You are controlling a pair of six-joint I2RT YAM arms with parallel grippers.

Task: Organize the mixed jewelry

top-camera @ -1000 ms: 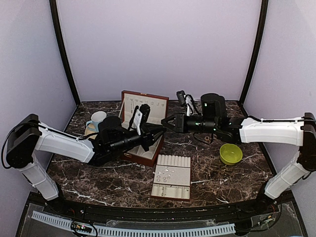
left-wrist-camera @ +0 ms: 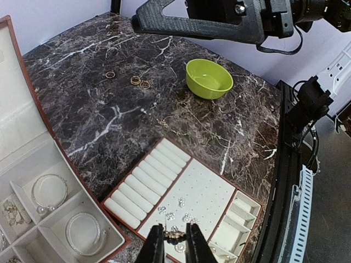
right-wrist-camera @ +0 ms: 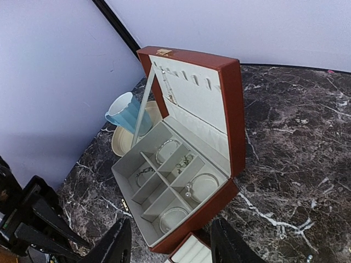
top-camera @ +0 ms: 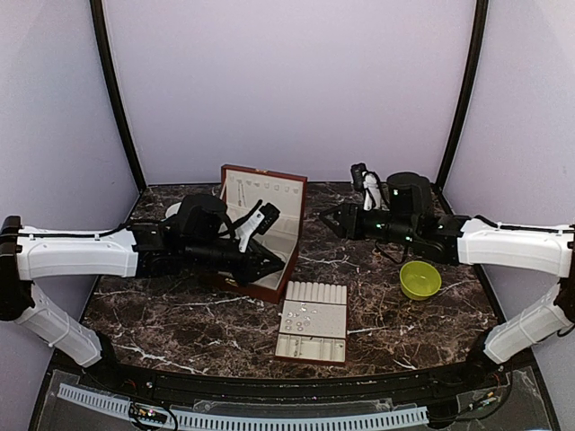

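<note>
The left gripper is shut on a small gold-coloured jewelry piece (left-wrist-camera: 174,238); its exact kind is hard to tell. In the top view this gripper (top-camera: 277,264) hangs over the open red jewelry box (top-camera: 262,290). Inside the box are a pearl bangle (left-wrist-camera: 50,190), a second bangle (left-wrist-camera: 82,233) and other pieces in compartments. The right gripper stands open and empty, to the right of the box lid in the top view. A flat tray (left-wrist-camera: 189,192) with ring rolls, a pad of small silver pieces and compartments lies in front of the box.
Several gold rings (left-wrist-camera: 135,80) and a thin chain (left-wrist-camera: 203,133) lie on the marble table. A green bowl (top-camera: 420,280) stands at the right. To the left of the box are a blue mug (right-wrist-camera: 129,112) and a plate (right-wrist-camera: 119,143). The table's front left is clear.
The grippers have drawn apart: the right one moved right, away from the left one. The left gripper shifted left and nearer the front, over the box, its arm now covering most of the mug and plate.
</note>
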